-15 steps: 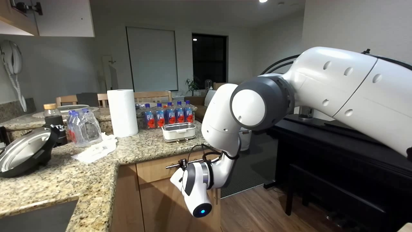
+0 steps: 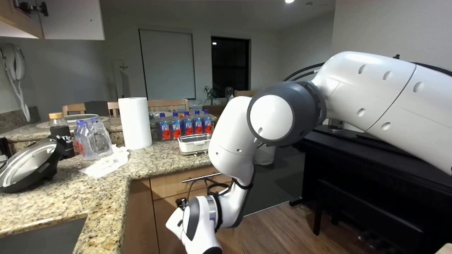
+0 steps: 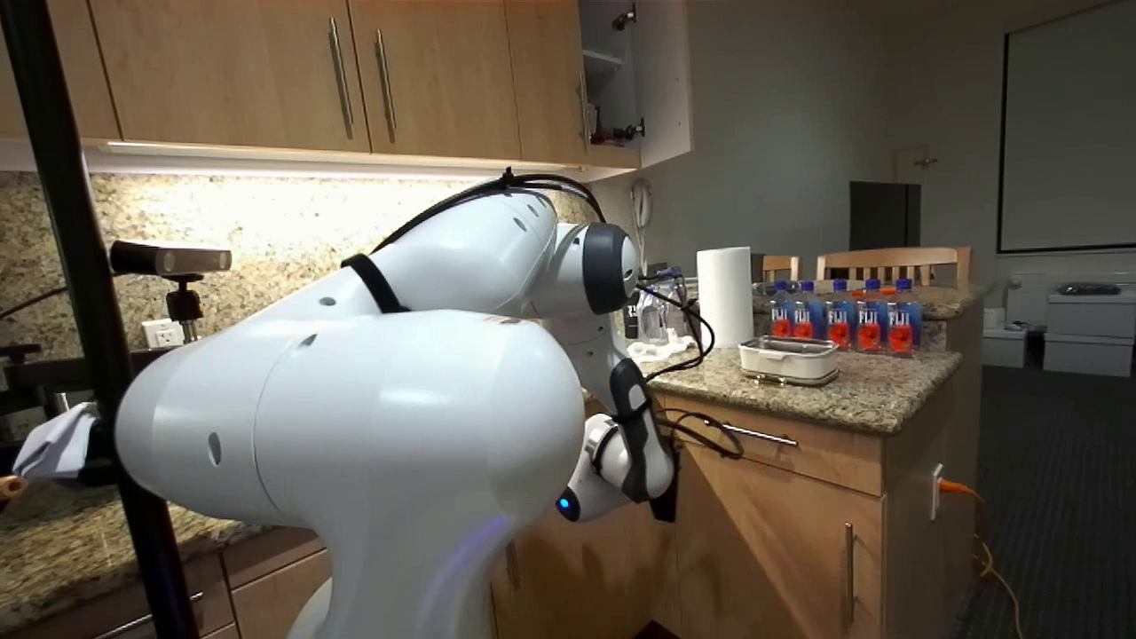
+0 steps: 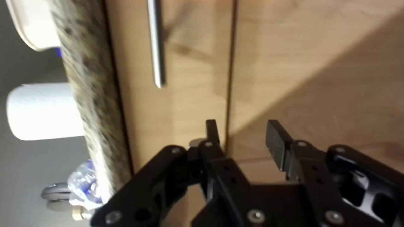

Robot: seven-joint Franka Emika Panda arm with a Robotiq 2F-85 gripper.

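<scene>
In the wrist view my gripper has its two fingers apart, with nothing between them. Beyond the fingertips are the light wood drawer front [image 4: 189, 94] and the cabinet door [image 4: 322, 68], parted by a thin seam. A metal bar handle [image 4: 156, 45] lies on the drawer front, up and left of the fingertips. It also shows as the drawer handle [image 3: 751, 432] under the counter in exterior view 2. Both exterior views show the wrist low, in front of the cabinet, with the fingers themselves hidden there.
On the granite counter [image 2: 169, 160] stand a white container [image 2: 195, 144], a paper towel roll [image 2: 134, 123], several water bottles [image 2: 186, 126] and a pot lid [image 2: 31, 165]. The counter edge [image 4: 92, 102] juts out beside the drawer. Cables [image 3: 703, 431] hang around the wrist.
In exterior view 1 the wrist has moved down and to the left, away from the drawer handle, more of which now shows. The counter items have stayed put.
</scene>
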